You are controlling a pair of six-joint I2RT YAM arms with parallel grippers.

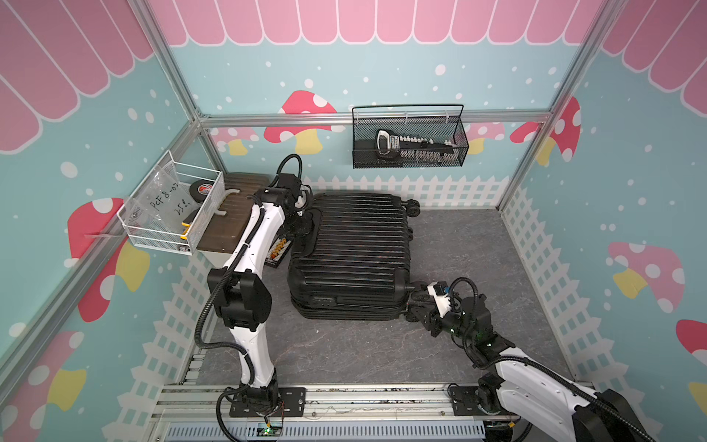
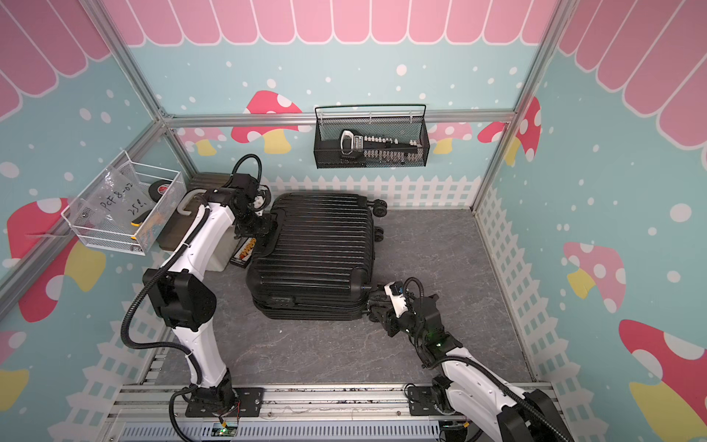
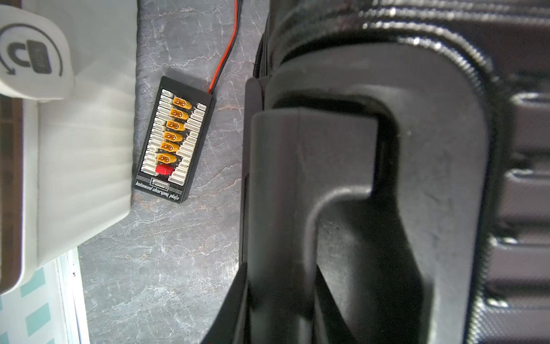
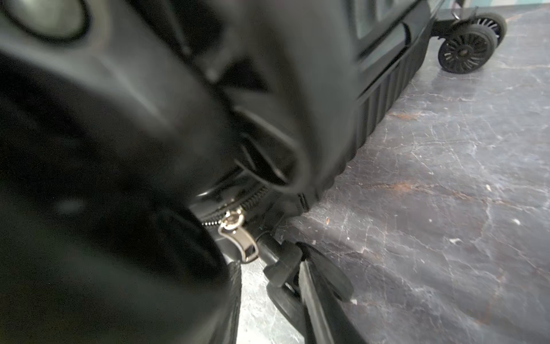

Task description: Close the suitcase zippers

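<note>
A black hard-shell suitcase (image 1: 353, 243) lies flat on the floor in both top views. In the left wrist view, my left gripper is part open around its side handle (image 3: 280, 172), one finger on each side. At the front right corner, my right gripper (image 1: 421, 303) reaches in by the wheels. The right wrist view shows its fingers (image 4: 312, 306) apart, with a black caster wheel (image 4: 286, 286) beyond and partly behind one of them. A silver zipper pull (image 4: 243, 243) hangs just above the fingertips, touching neither clearly. Large blurred dark parts cover that view's left side.
Left of the suitcase stands a box with a brown lid (image 1: 234, 213); a charging plate (image 3: 172, 140) with a red wire lies between them. A white wire basket (image 1: 173, 210) hangs at left. Floor (image 1: 471, 243) right of the suitcase is clear.
</note>
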